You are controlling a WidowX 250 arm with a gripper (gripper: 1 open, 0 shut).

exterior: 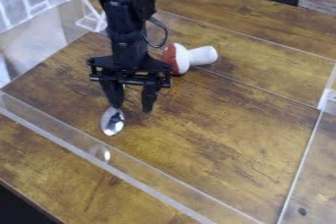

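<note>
The black robot gripper (pixel 132 98) is low over the wooden table in the camera view, left of centre. Its two fingers point down at a spoon (pixel 113 122) with a silver bowl, whose handle is hidden behind the gripper. Whether the fingers are closed on the handle cannot be told.
A red and white cylindrical object (pixel 195 57) lies behind the gripper to the right. The wooden table (pixel 243 135) is clear on the right and in the front. Transparent edges run along the left and right sides.
</note>
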